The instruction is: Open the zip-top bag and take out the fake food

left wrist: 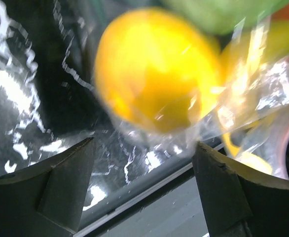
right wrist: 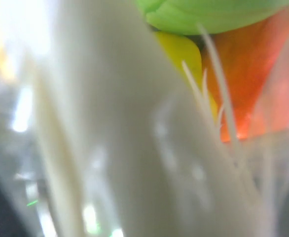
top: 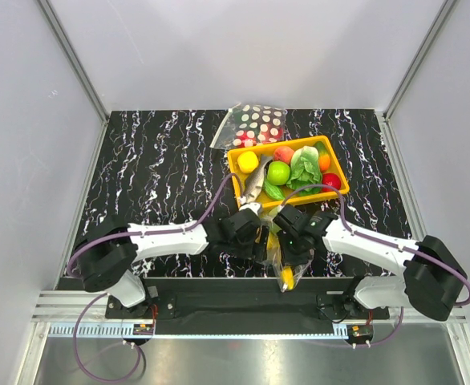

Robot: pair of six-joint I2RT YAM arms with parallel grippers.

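The clear plastic bag (top: 301, 270) lies at the front middle of the table, a yellow piece of food (top: 288, 277) showing through its front end. In the left wrist view, the bag's film covers a round orange-yellow food (left wrist: 152, 69). My left gripper is open just in front of it, with no food between its fingers. From above, my right gripper (top: 289, 255) is over the bag; its fingertips are too hidden to read. A pale, long food with root-like strands (right wrist: 120, 118) fills much of the right wrist view, with green and orange pieces behind.
A yellow bin (top: 348, 189) holding several fruits and vegetables stands just behind my grippers. Farther back lies a flat bag with pale dots (top: 259, 120). The table's left side is open.
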